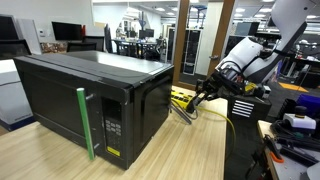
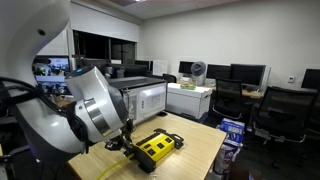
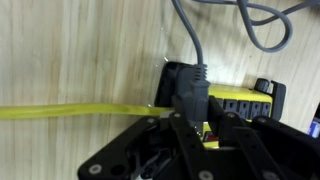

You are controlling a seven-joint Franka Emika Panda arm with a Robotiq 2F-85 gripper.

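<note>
My gripper is shut on a grey plug, whose cable runs up and away in the wrist view. Beneath and beside the plug lies a yellow and black power strip; whether the plug touches it or sits in a socket I cannot tell. In exterior view 2 the power strip rests on the wooden table, with the gripper at its near end. Exterior view 1 has the gripper low over the table, right of the black microwave.
A yellow cord stretches left from the power strip. Loops of grey cable lie beyond it. A green strip runs down the microwave's front. The table's front part is bare.
</note>
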